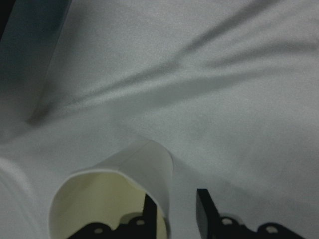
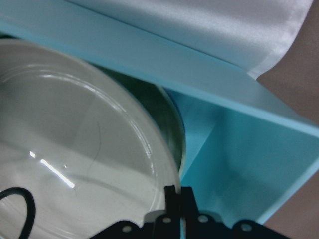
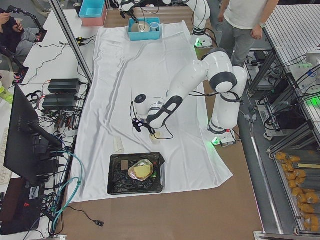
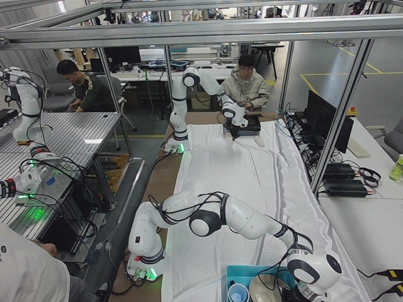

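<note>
A white paper cup [image 1: 144,164] stands upright on the white cloth in the left wrist view. My left gripper is open around its rim, one finger inside the cup's mouth and the other outside. My right gripper has its fingertips close together at the rim of a cream plate [image 2: 84,139] in the blue bin [image 2: 259,164]; a darker dish shows beneath the plate. Whether the rim is between the fingers is hard to tell.
A black tray [image 3: 115,175] with wrapped food stands at the near end of the cloth [image 3: 195,165]. Another pale item [image 3: 118,145] lies left of my left gripper. A blue cup [image 4: 238,294] sits in the bin. The middle of the cloth is clear.
</note>
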